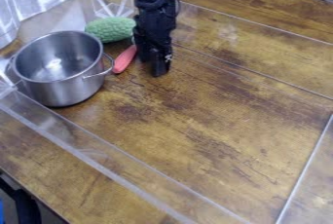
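Observation:
My black gripper (155, 62) hangs low over the wooden table at the upper middle, its fingertips down near the surface beside a pink elongated object (125, 60). Whether its fingers are open or shut is unclear. A steel pot (65, 84) with handles stands at the left, and a green textured oblong item (107, 29) lies behind it, left of my arm. I cannot tell whether the fingertips touch the pink object.
Clear plastic walls or strips run along the table's left, back and right. The wooden table (221, 121) is otherwise bare across the middle and right.

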